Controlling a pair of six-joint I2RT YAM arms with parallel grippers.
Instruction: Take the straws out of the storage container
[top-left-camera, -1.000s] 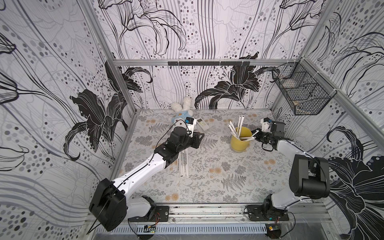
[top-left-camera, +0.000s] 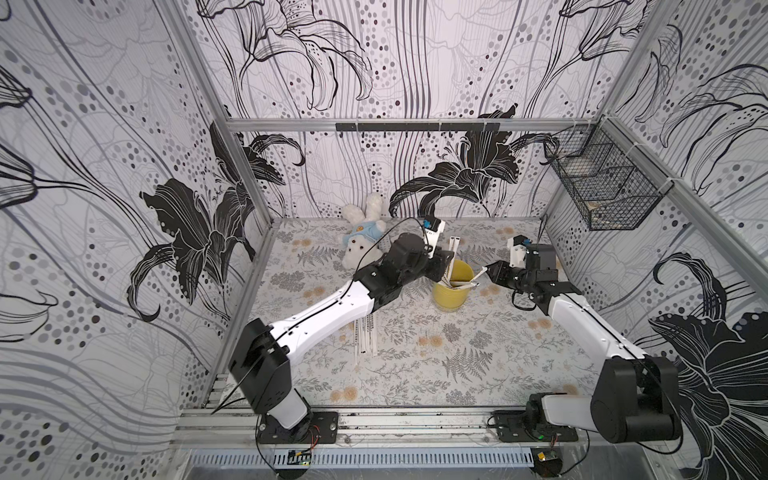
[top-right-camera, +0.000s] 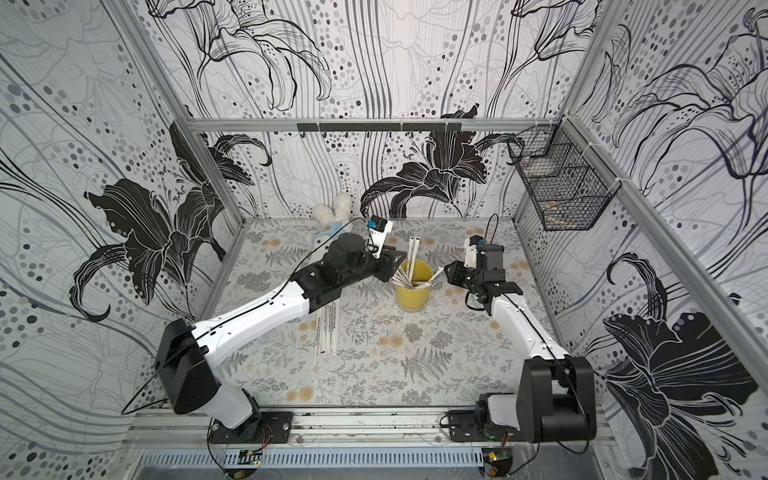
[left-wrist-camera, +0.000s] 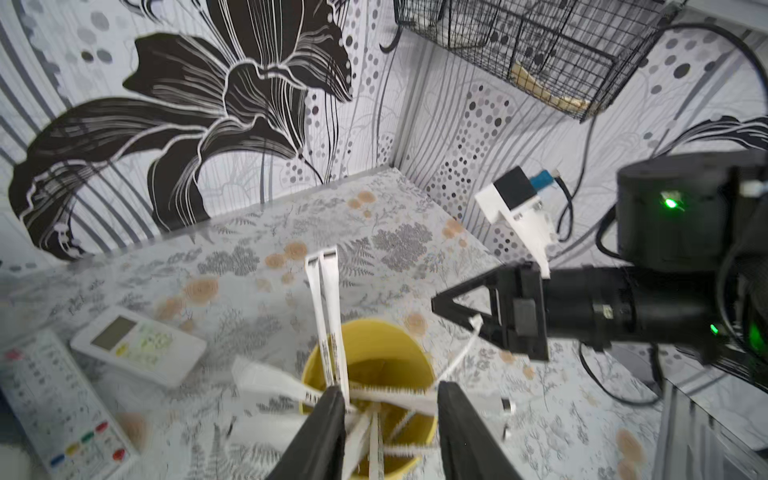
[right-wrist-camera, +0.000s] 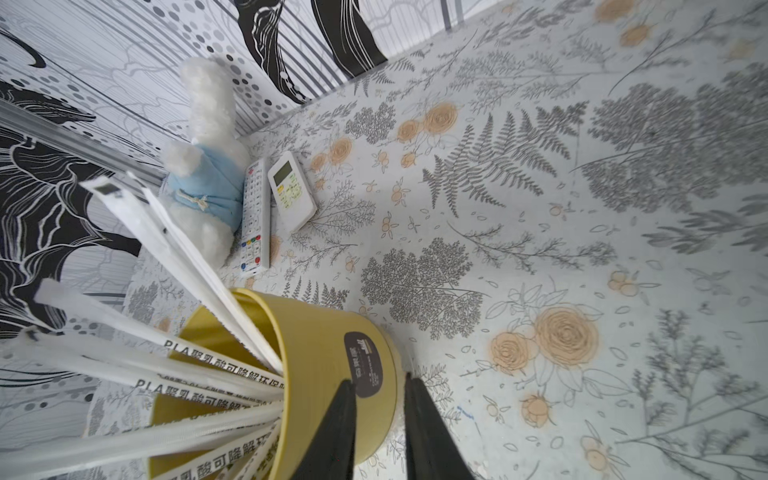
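The yellow storage cup (top-left-camera: 450, 298) stands upright mid-table, with several white wrapped straws (right-wrist-camera: 216, 376) leaning out of its mouth. At its left rim is my left gripper, open; straws show between and beyond its fingers, but contact is unclear. On the right, my right gripper is part open, its tips apart with the cup's side showing between them. One finger (right-wrist-camera: 342, 424) overlaps the cup's side in the right wrist view; it does not touch. More loose straws (top-left-camera: 366, 336) lie on the table below the left arm.
A white plush toy in blue (right-wrist-camera: 209, 188), a remote (right-wrist-camera: 256, 216) and a small white device with a screen (right-wrist-camera: 291, 192) lie at the back left. A black wire basket (top-left-camera: 608, 180) hangs on the right wall. The front table area is clear.
The cup has shifted left with the right gripper beside it, and a gap now shows between them. My left gripper has moved right and up to the cup's rim.
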